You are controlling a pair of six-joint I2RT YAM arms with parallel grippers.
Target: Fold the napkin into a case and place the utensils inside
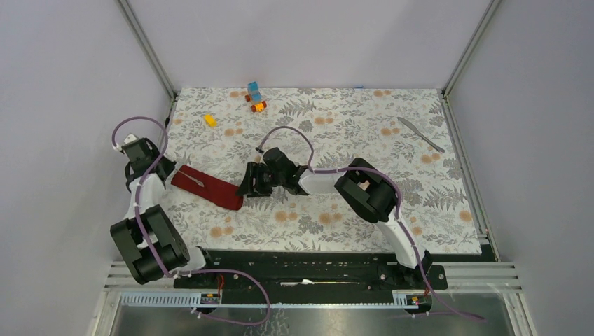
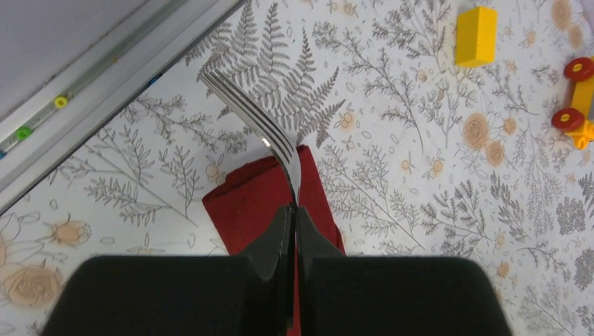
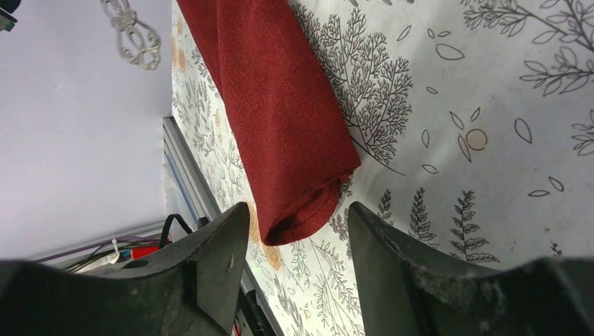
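Note:
The dark red napkin (image 1: pixel 210 192) lies folded into a long strip on the left of the table. In the right wrist view, its near end (image 3: pixel 301 210) gapes like a pocket. My left gripper is shut on the silver fork (image 2: pixel 263 126), whose tines point away past the napkin's far end; its ornate handle (image 3: pixel 133 31) hangs over the napkin. My right gripper stands open at the pocket end, a finger on each side, with no grip on the cloth. A knife (image 1: pixel 420 134) lies at the far right.
A yellow block (image 1: pixel 209 120) and a toy with blue bricks (image 1: pixel 254 93) sit toward the back left. A metal frame rail (image 2: pixel 119 98) borders the left edge, close to my left gripper. The table's middle and right are mostly clear.

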